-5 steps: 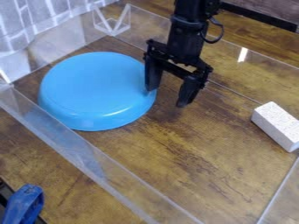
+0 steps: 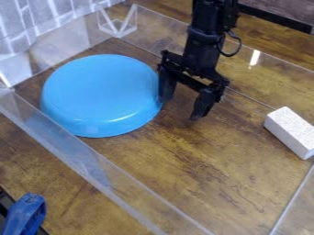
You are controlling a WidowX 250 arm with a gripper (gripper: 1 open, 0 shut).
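Note:
My black gripper (image 2: 186, 95) is low at the right edge of a large blue round object (image 2: 98, 95), its fingers spread apart above the wooden floor of the bin. One finger is at or very near the blue object's side; whether it touches is unclear. I see nothing held between the fingers.
A white block (image 2: 289, 131) lies at the right. A blue item (image 2: 22, 214) is at the bottom left outside the clear wall. Bare wood (image 2: 185, 174) fills the front and middle right; clear walls bound the area.
My arm and gripper have shifted slightly to the right and toward the front over the last second, fingers included. The blue object looks unmoved.

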